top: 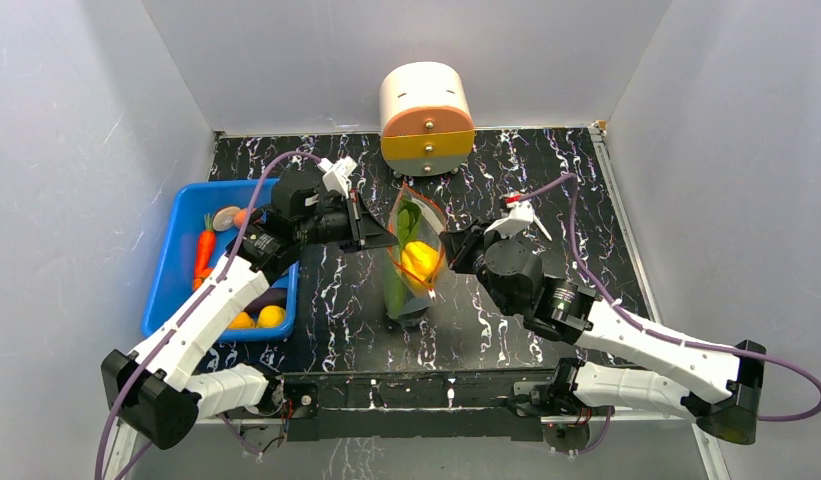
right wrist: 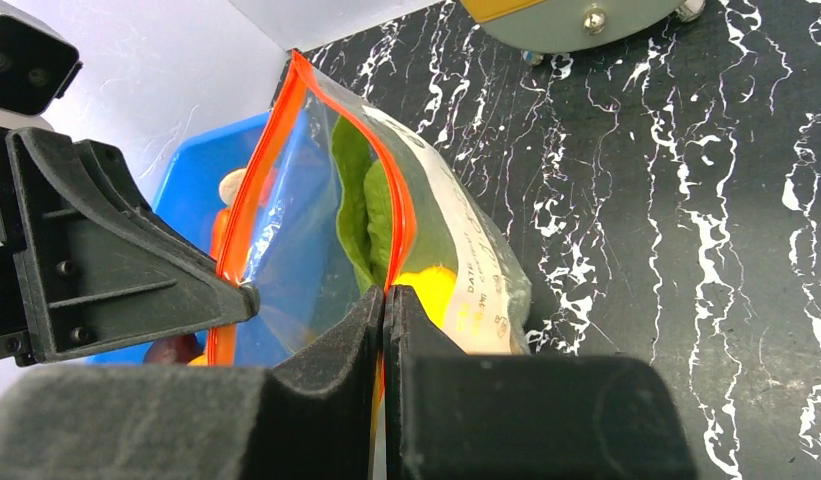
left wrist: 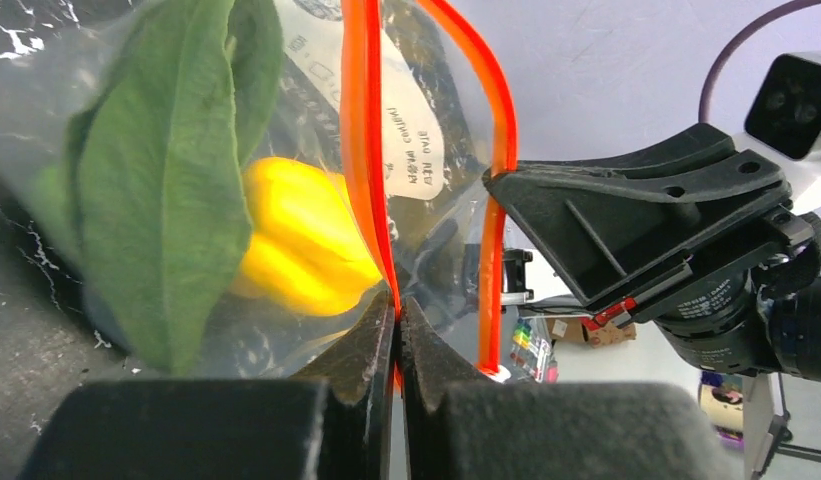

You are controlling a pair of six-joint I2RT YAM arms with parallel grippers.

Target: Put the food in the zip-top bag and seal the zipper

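The clear zip top bag (top: 397, 287) with an orange-edged mouth hangs open between my grippers. Its left rim is pinched by my left gripper, which is shut on it. On the opposite side, my right gripper is shut on the other rim. Inside the bag are a yellow pepper (top: 419, 260) and a long green leafy vegetable (left wrist: 176, 170). The pepper looks blurred in the left wrist view. The bag's lower contents are partly hidden; something dark shows near its bottom in the top view.
At the left stands a blue bin (top: 158, 290) holding a carrot (top: 205, 246), an eggplant (top: 269, 299), lemons and other food. A small drawer cabinet (top: 427, 105) is at the back. Bare dark table lies to the right of the bag, around a white marker-like object (top: 539, 226).
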